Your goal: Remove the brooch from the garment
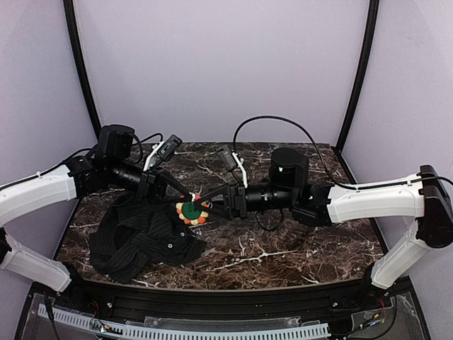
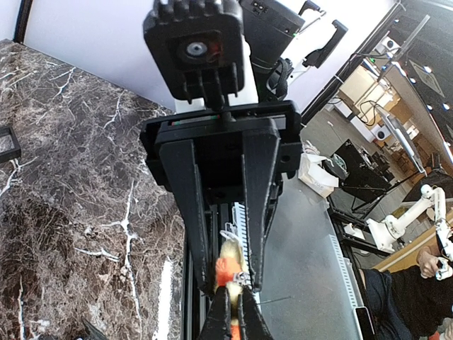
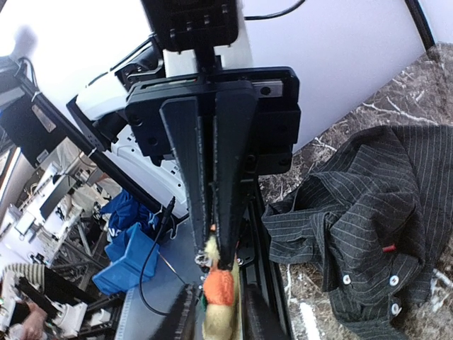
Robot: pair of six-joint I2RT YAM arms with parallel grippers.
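Observation:
A flower brooch [image 1: 190, 212], green-centred with orange and cream petals, is held in the air between both grippers, above and beside the dark pinstriped garment [image 1: 134, 241]. My left gripper [image 1: 188, 195] meets it from the left, shut at the brooch's edge; in the left wrist view its tips are low in the frame. My right gripper [image 1: 205, 200] reaches it from the right, its fingers part open around the brooch's metal clasp and felt edge, as both wrist views show. In the right wrist view the garment [image 3: 361, 198] lies crumpled on the table, apart from the brooch.
The marble table [image 1: 283, 255] is clear at centre and right of the garment. A blue bin [image 3: 124, 265] sits outside the workspace in the right wrist view. A person [image 2: 403, 304] is at the edge of the left wrist view.

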